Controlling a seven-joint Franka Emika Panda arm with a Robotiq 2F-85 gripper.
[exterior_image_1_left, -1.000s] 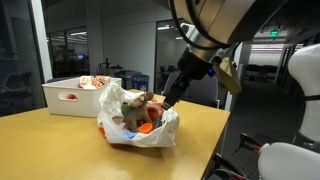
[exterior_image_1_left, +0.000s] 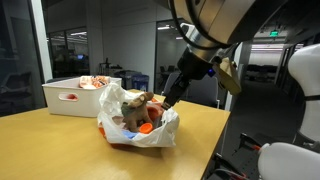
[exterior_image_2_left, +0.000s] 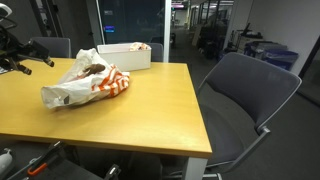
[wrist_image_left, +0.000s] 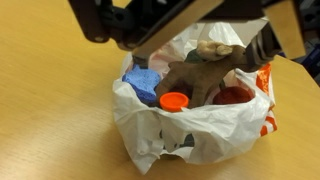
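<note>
A crumpled white plastic bag (exterior_image_1_left: 112, 92) with orange-red markings sits on the wooden table, its mouth open. Inside it the wrist view shows a brown plush-like thing (wrist_image_left: 195, 78), an orange-red round lid or cup (wrist_image_left: 174, 102), a blue speckled item (wrist_image_left: 142, 82) and a dark red round thing (wrist_image_left: 232, 96). My gripper (exterior_image_1_left: 202, 96) stands above and beside the bag, its fingers spread apart. Nothing shows between them. In exterior view 2 the gripper (exterior_image_2_left: 40, 66) is at the far left, clear of the bag (exterior_image_2_left: 70, 92).
Behind the bag stands a white box (exterior_image_1_left: 72, 100) with crumpled orange-and-white material on top. Bare table (exterior_image_2_left: 160, 110) lies to the bag's right in exterior view 2. An empty dark chair (exterior_image_2_left: 240, 90) stands past the table's edge.
</note>
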